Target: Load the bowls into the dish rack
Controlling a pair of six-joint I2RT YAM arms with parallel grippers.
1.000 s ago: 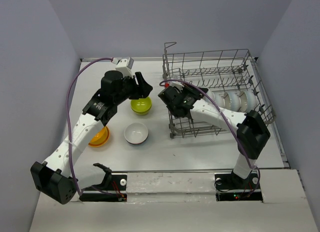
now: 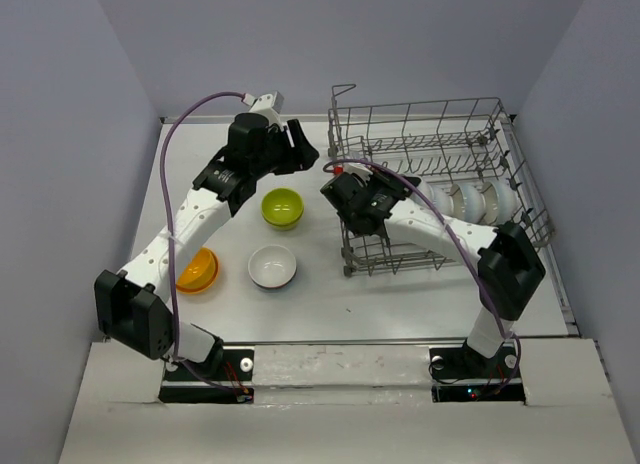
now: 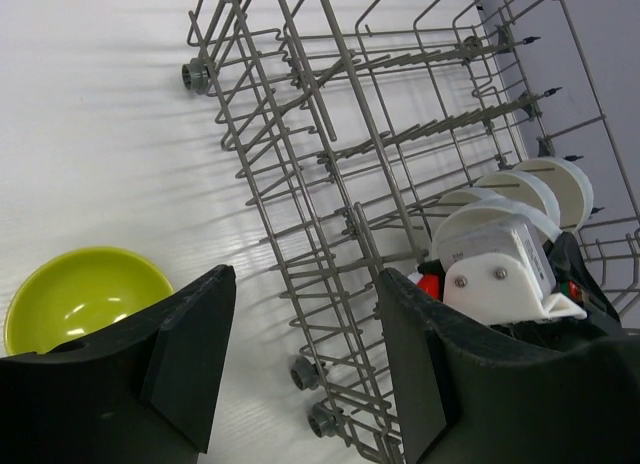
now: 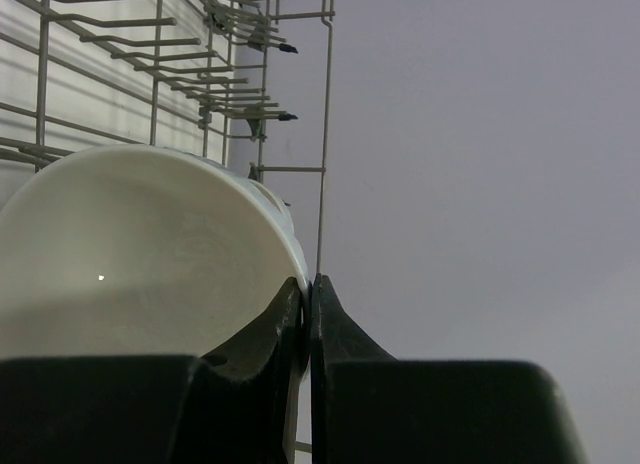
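In the right wrist view, my right gripper is shut on the rim of a white bowl (image 4: 150, 244), which stands on edge inside the rack. Rims of more white bowls (image 4: 276, 199) show just behind it. The top view has white bowls (image 2: 497, 201) upright in a row on the right of the dish rack (image 2: 430, 114). My left gripper is open and empty, above the table beyond the green bowl (image 2: 283, 207) and left of the rack. A loose white bowl (image 2: 272, 266) and stacked orange bowls (image 2: 197, 271) sit on the table.
The rack's left side wires (image 3: 300, 204) stand close to my left gripper. My right forearm (image 2: 435, 227) crosses over the rack's front. Table space (image 2: 330, 309) in front of the rack is clear. Grey walls (image 2: 60, 134) rise around the table.
My left arm has moved up and to the right, uncovering more of the green bowl. The rack and the right arm have shifted slightly to the right.
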